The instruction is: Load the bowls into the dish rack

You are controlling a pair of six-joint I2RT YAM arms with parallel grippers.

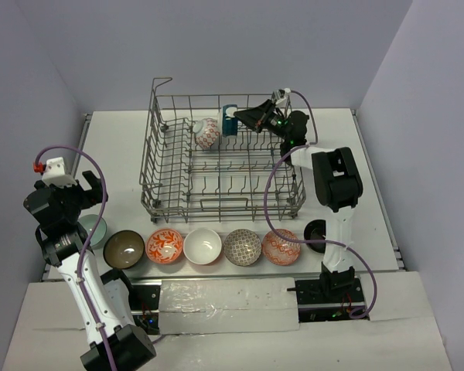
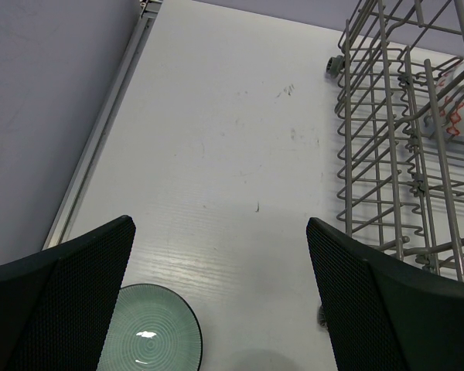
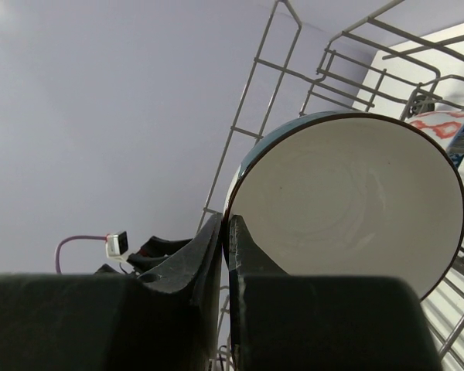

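In the top view a wire dish rack (image 1: pixel 187 202) holds a red-patterned bowl (image 1: pixel 206 135) on its side. Beside it, my right gripper (image 1: pixel 237 115) is shut on the rim of a blue bowl (image 1: pixel 230 127), held upright with its white inside (image 3: pixel 344 193) filling the right wrist view. My left gripper stands open over the table's left, above a pale green bowl (image 2: pixel 158 332). A row of bowls lies along the front: brown (image 1: pixel 124 249), orange-patterned (image 1: pixel 164 246), white (image 1: pixel 203 246), grey-patterned (image 1: pixel 242 247) and red-patterned (image 1: pixel 281 251).
A small black bowl (image 1: pixel 315 229) lies at the front right, partly under the right arm. The table is otherwise clear left of the rack (image 2: pixel 216 124). Walls enclose the back and both sides.
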